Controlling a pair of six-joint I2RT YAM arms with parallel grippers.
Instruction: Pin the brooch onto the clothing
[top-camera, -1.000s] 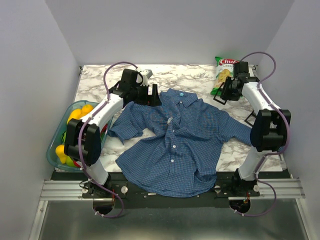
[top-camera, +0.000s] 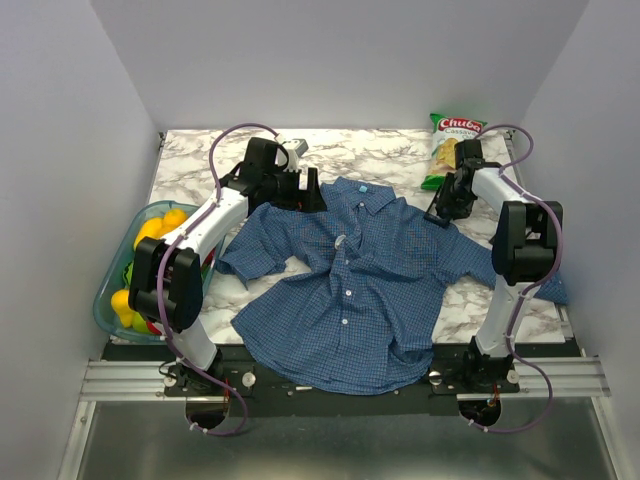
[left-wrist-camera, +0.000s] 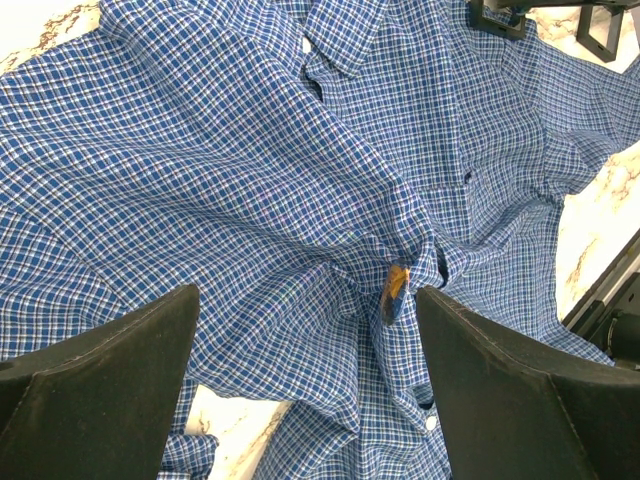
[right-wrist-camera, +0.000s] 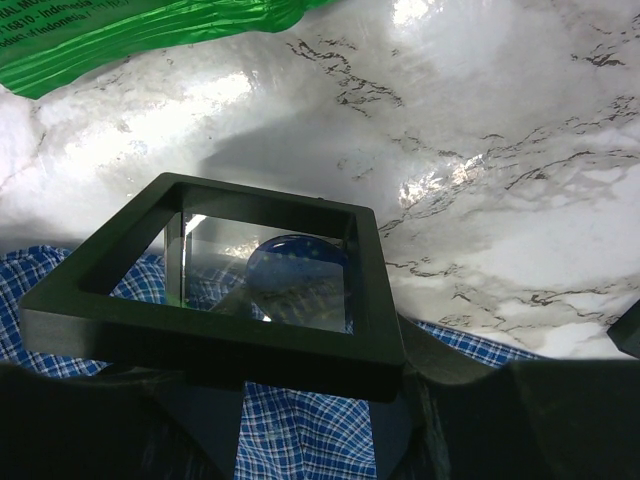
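Note:
A blue checked shirt (top-camera: 390, 270) lies spread on the marble table. In the right wrist view a dark square frame (right-wrist-camera: 370, 290) with a clear inside holds a shiny blue oval piece (right-wrist-camera: 298, 280), apparently the brooch. My right gripper (top-camera: 450, 210) is at this frame by the shirt's right shoulder; its fingers are partly hidden behind the frame, so their state is unclear. My left gripper (top-camera: 305, 200) hangs over the shirt's upper left, open with a small shiny brown piece on the cloth visible below, its fingers wide apart in the left wrist view (left-wrist-camera: 307, 385).
A green chip bag (top-camera: 445, 150) lies at the back right. A bin of fruit and vegetables (top-camera: 110, 290) stands at the left. Bare marble (top-camera: 350, 150) runs along the back.
Over the last second my right arm moved left and toward the front, down to the shirt's right shoulder with the dark frame.

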